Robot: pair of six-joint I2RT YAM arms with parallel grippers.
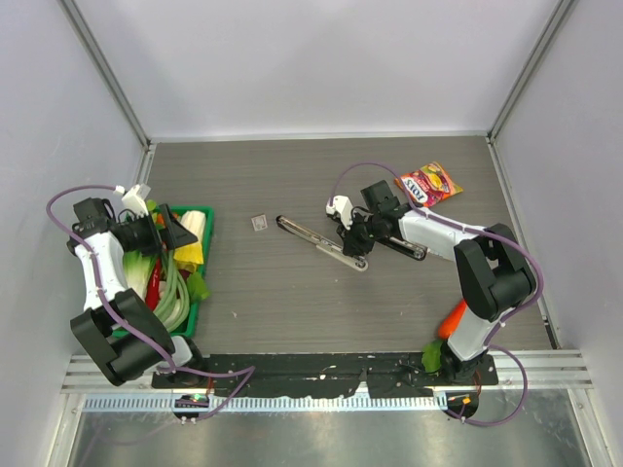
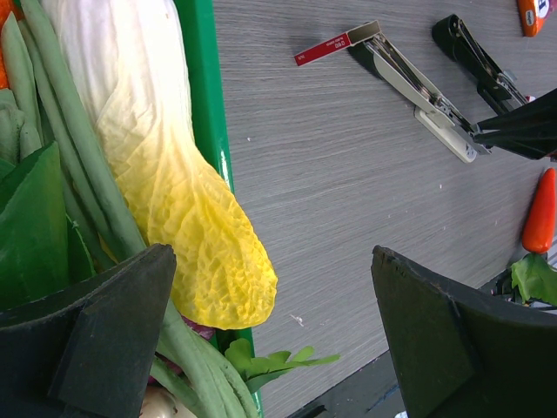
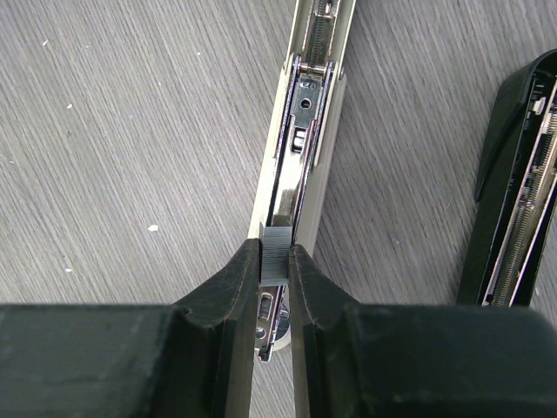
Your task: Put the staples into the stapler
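Note:
The opened cream-and-black stapler [image 1: 313, 237] lies mid-table, its metal channel facing up. A short grey staple strip [image 3: 276, 255] sits over that channel near one end. My right gripper has one fingertip against each side of the strip, with no clear gap showing; whether the strip rests on the channel floor is hard to tell. A small red-edged staple box [image 2: 324, 49] lies by the stapler's other end. Over the vegetable basket hangs my left gripper, wide open, with nothing between its fingers.
A second, black stapler [image 3: 515, 187] lies open just to the right. The green basket [image 1: 210, 226] of vegetables stands at the left, a chips bag [image 1: 428, 184] at the back right. A carrot-like orange vegetable [image 1: 454, 318] is at the front right. Bare table lies around the stapler's front.

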